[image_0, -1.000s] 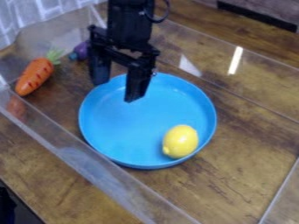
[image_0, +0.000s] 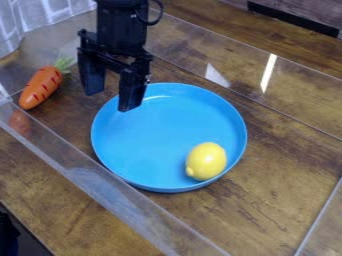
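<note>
My black gripper (image_0: 112, 80) hangs open at the upper left, above the rear left rim of a blue plate (image_0: 158, 133), its two fingers apart. A yellow lemon-like object (image_0: 206, 161) rests on the right front part of the plate. An orange carrot (image_0: 42, 88) with a green top lies on the wooden surface to the left of the plate, left of my gripper.
Clear transparent panels edge the scene at the left and right. The wooden surface (image_0: 267, 120) to the right and behind the plate is largely free. Whatever lies directly behind my gripper is hidden.
My gripper has moved to the left, away from over the plate's middle. A small purple object seen behind it earlier is now hidden. The plate, lemon and carrot stay put.
</note>
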